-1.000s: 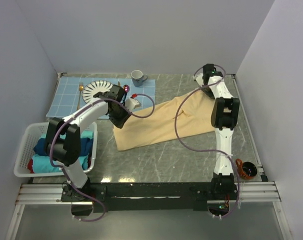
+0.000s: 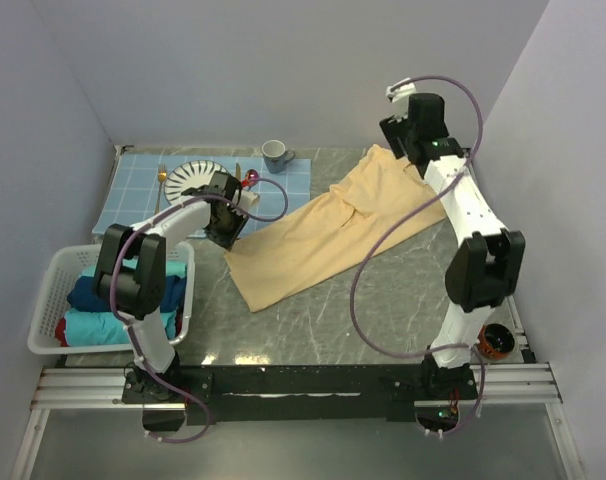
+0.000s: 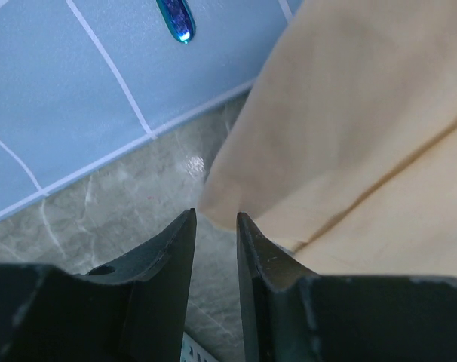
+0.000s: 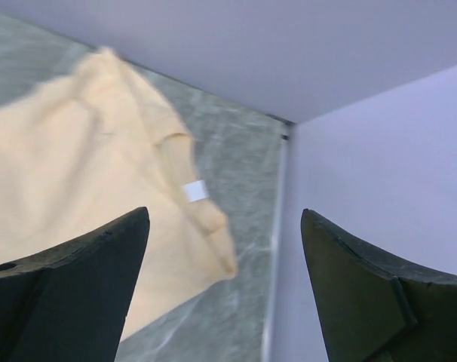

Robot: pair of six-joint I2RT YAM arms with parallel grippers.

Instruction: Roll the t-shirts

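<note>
A peach t-shirt (image 2: 323,240) lies slantwise across the table, fairly flat along its front and creased toward the back right. At its left end, my left gripper is open by a narrow gap; the shirt's corner (image 3: 227,200) shows just beyond the fingertips, and whether they touch cannot be told. My right gripper (image 2: 391,130) is raised over the back right end of the shirt. The right wrist view shows its fingers (image 4: 100,279) wide apart with nothing held, and a folded-over edge with a white tag (image 4: 194,190) beyond them.
A white basket (image 2: 41,305) of folded clothes stands at the left. On a blue mat (image 2: 123,195) are a striped plate (image 2: 196,175), cutlery and a grey mug (image 2: 276,157). An orange-brown pot (image 2: 495,342) sits front right. Bare table lies before the shirt.
My right gripper has shifted about at the back right and now stands higher, clear of the shirt. The left gripper has edged left. The shirt's front left corner has slid forward and right.
</note>
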